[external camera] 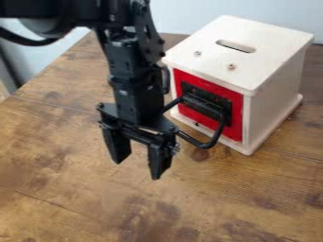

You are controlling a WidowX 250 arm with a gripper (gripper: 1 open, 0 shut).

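Note:
My black gripper (138, 151) hangs in the centre-left of the camera view, fingers pointing down, open with nothing between them. To its right stands a pale wooden box (270, 104) with a slot in the lid and a red front (195, 121) with a black panel. A black looped handle (217, 132) sticks out from that front, close to the gripper's right side; whether they touch is unclear.
The wooden table (63, 189) is clear to the left and in front of the box. A pale wall stands behind the table.

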